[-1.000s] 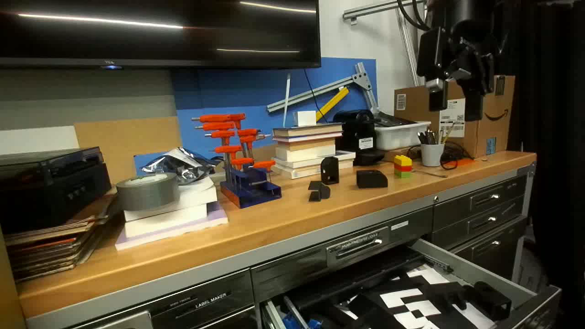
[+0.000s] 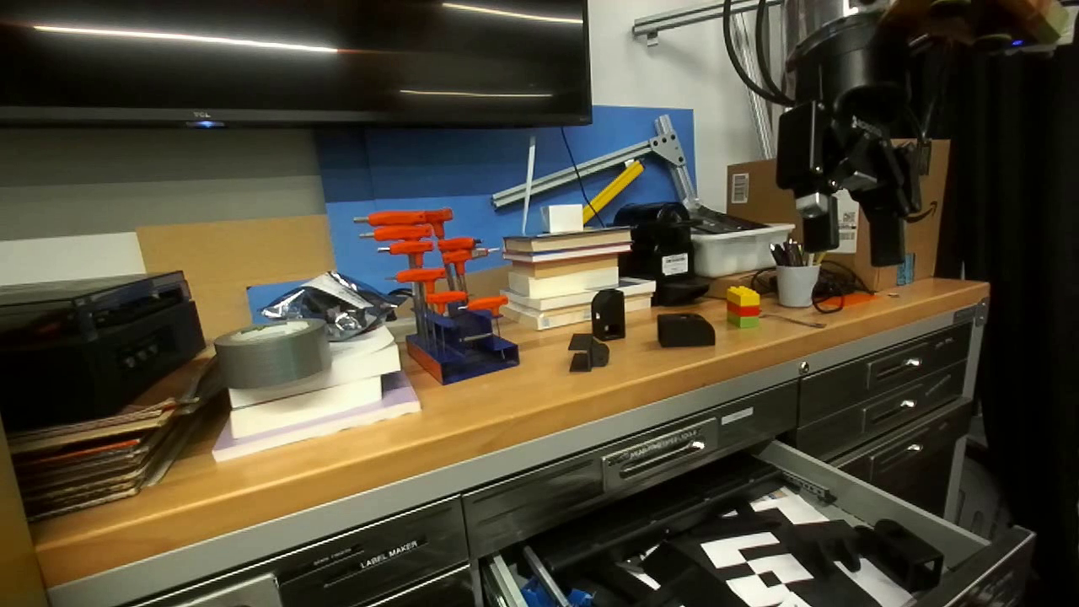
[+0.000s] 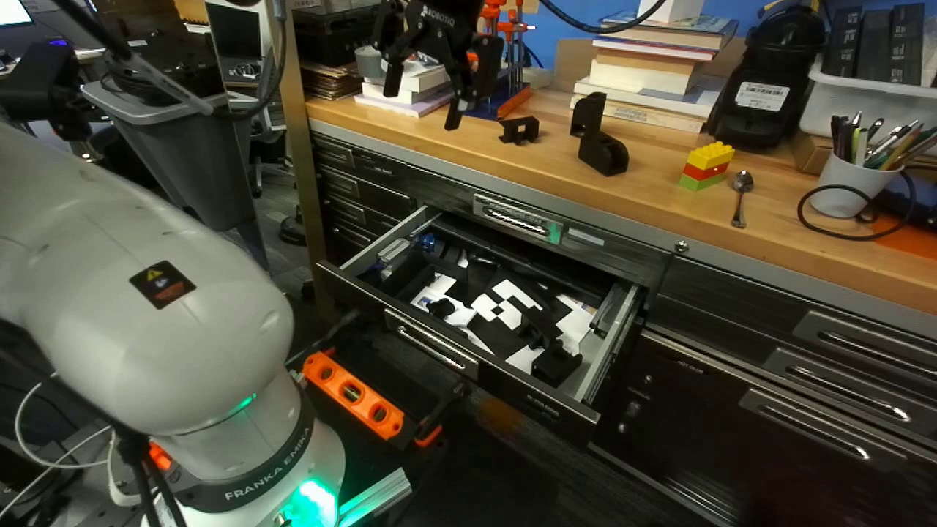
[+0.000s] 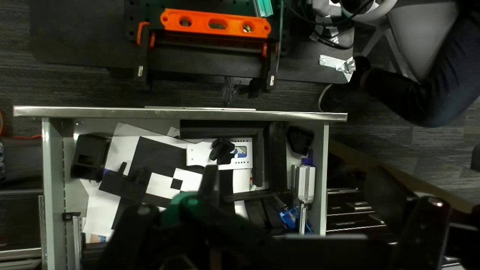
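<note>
My gripper [image 2: 852,238] hangs in the air above the workbench front, its two black fingers apart with nothing visible between them. In exterior view 2 the gripper [image 3: 424,99] appears high up, over the left part of the open drawer [image 3: 356,288]. Inside that drawer lie checkered sheets [image 3: 497,309], a black bracket [image 3: 555,361] and other dark parts. From the wrist, the drawer [image 4: 180,114] shows below, with a small black part [image 4: 221,150] on a white plate; dark gripper parts hide its lower portion.
On the bench top [image 2: 485,425] stand black printed parts [image 2: 685,330], a toy brick stack [image 2: 743,308], a pen cup [image 2: 797,284], books [image 2: 566,282] and a rack of orange-handled tools [image 2: 460,349]. A spoon [image 3: 739,197] lies beside the bricks. A person's leg [image 4: 432,90] is near the drawer.
In exterior view 1 my gripper has come lower, now covering more of the cardboard box. Its fingers look as far apart there as before. The bench and drawer contents look unchanged.
</note>
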